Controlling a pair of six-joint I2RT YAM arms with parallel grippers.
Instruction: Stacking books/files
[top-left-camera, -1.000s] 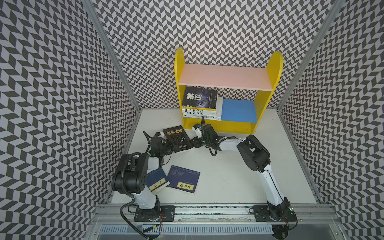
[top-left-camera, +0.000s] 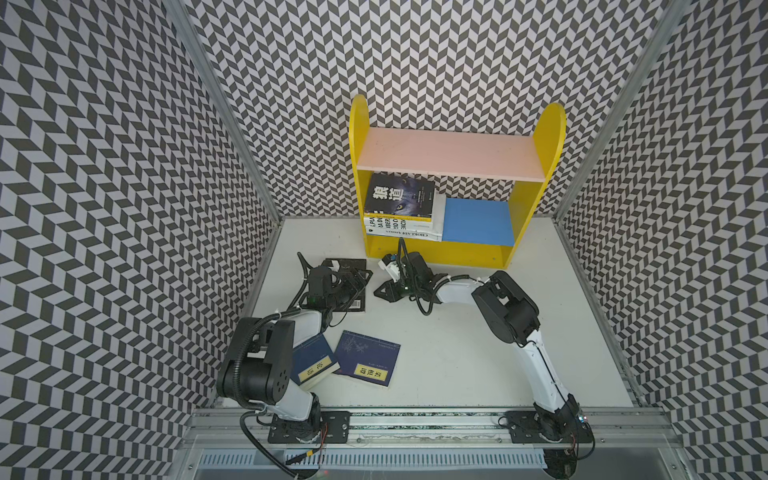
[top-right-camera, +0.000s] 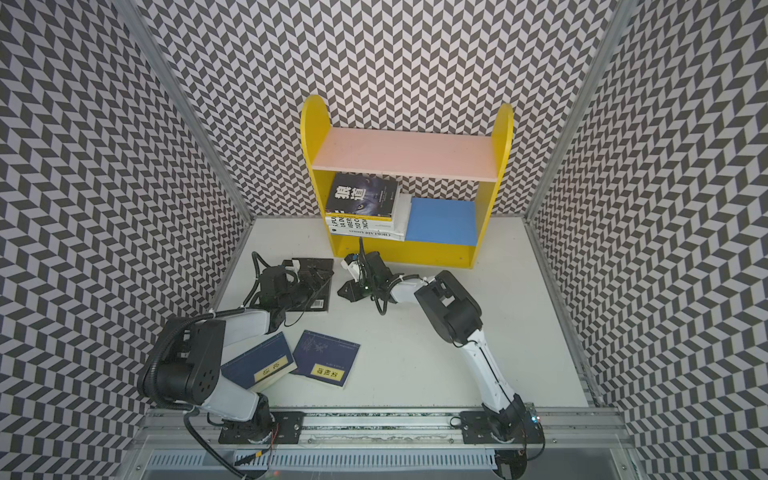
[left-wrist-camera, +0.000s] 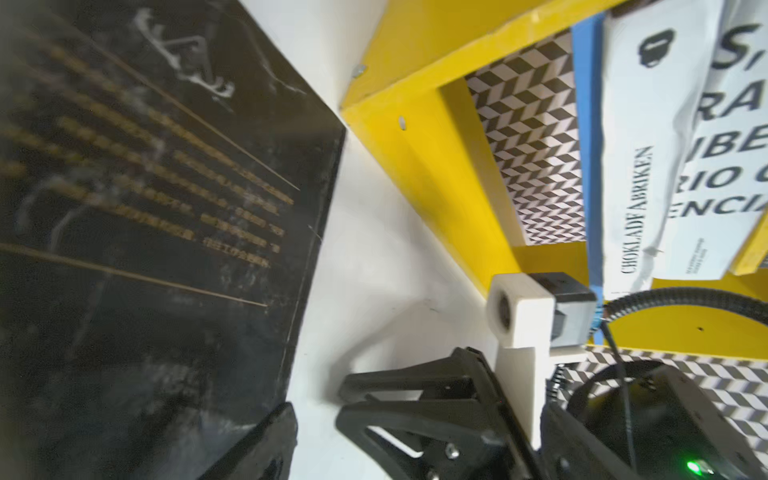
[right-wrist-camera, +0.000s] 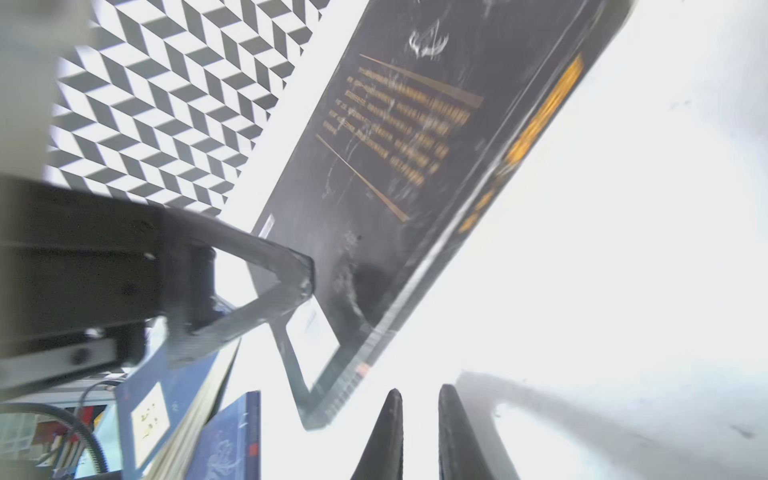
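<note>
A black book (top-left-camera: 350, 264) lies on the white table left of the shelf, with its back cover, printed in gold lines, facing up. My left gripper (top-left-camera: 361, 288) is over its right part, open. In the right wrist view the left gripper's fingers (right-wrist-camera: 297, 276) show against the book's near end; whether they touch it I cannot tell. My right gripper (top-left-camera: 385, 293) is just right of the book, shut, with nothing between its fingertips. Two blue books, one (top-left-camera: 366, 357) flat and another (top-left-camera: 313, 359) partly hidden by the left arm, lie nearer the front.
A yellow shelf (top-left-camera: 466, 254) with a pink top board (top-left-camera: 452, 152) stands at the back. In its left side are stacked white books (top-left-camera: 406, 233) with a dark wolf book (top-left-camera: 400, 197) on top; a blue panel (top-left-camera: 478, 221) is beside them. The table's right side is clear.
The black book showed its front cover, and now lies flat with its back cover up. My left gripper moved slightly; the right arm barely shifted.
</note>
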